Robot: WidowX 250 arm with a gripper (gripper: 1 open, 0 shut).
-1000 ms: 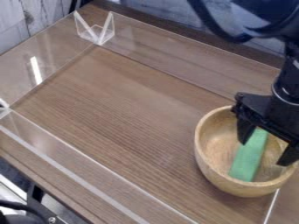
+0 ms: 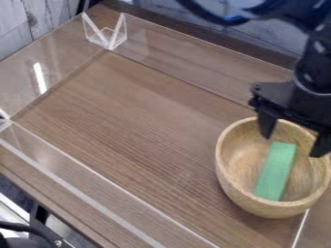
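My gripper (image 2: pixel 295 136) hangs open over the far rim of a tan bowl (image 2: pixel 237 170) at the lower right, its two dark fingers spread apart. A flat green bar (image 2: pixel 274 172) lies inside the bowl beneath it, apart from the fingers.
A clear wire or plastic holder (image 2: pixel 106 31) stands at the back left of the wooden table (image 2: pixel 116 126). The middle and left of the table are otherwise clear. Dark cables lie off the table at the lower left.
My gripper has risen up and away from the inside of the bowl, so more of the green bar shows. The bowl and bar look unmoved.
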